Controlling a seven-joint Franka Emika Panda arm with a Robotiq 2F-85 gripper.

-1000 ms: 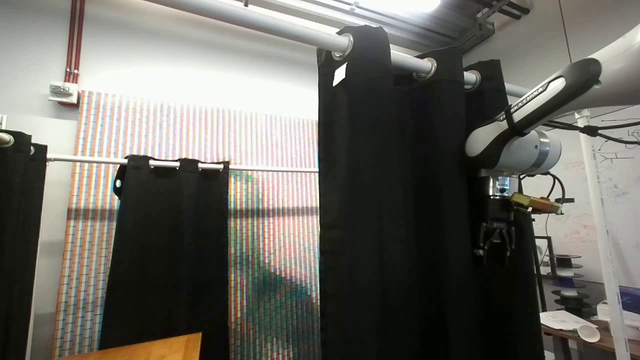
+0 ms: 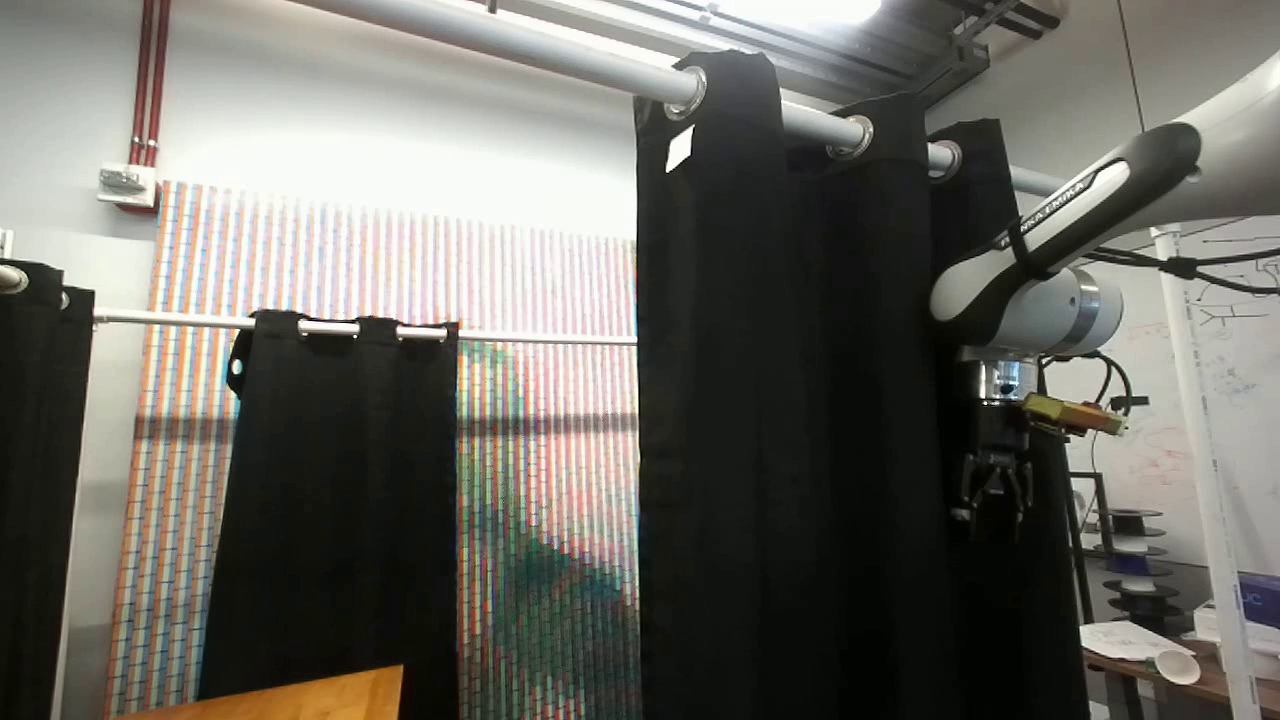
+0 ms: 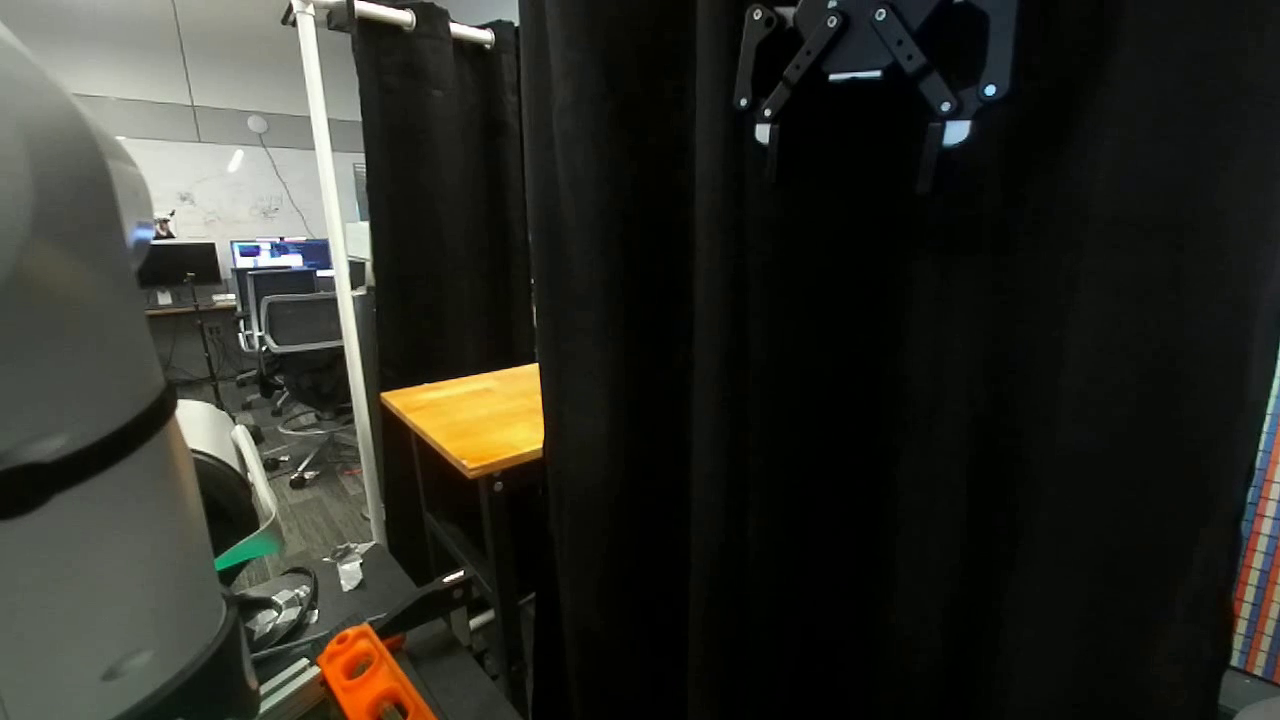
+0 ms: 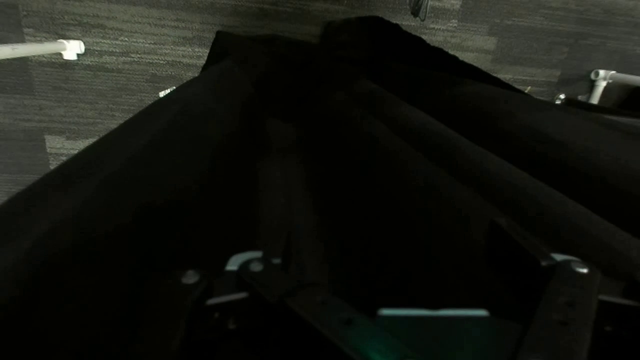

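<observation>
High up in front of a black curtain (image 2: 732,384) hangs my gripper (image 2: 992,516), pointing down at the right of exterior view 1. In exterior view 2 the gripper (image 3: 849,174) shows at the top, its two fingers well apart. Only the dark cloth of the curtain (image 3: 960,432) appears behind the gap. The wrist view also has the gripper open, with no object seen between the fingers. Below it the curtain (image 4: 198,138) fills most of that view, very dark; whether the fingertips touch the cloth cannot be told.
The curtain hangs by rings from a white rod (image 2: 600,66). A wooden tabletop (image 3: 480,414) shows past the curtain's left edge. An orange part (image 3: 372,672) lies near the arm's base. Carpeted floor (image 4: 132,36) and white pipe ends (image 4: 72,49) lie far below.
The gripper has shifted only slightly, a touch lower and to the right in exterior view 1. Curtain and surroundings look the same.
</observation>
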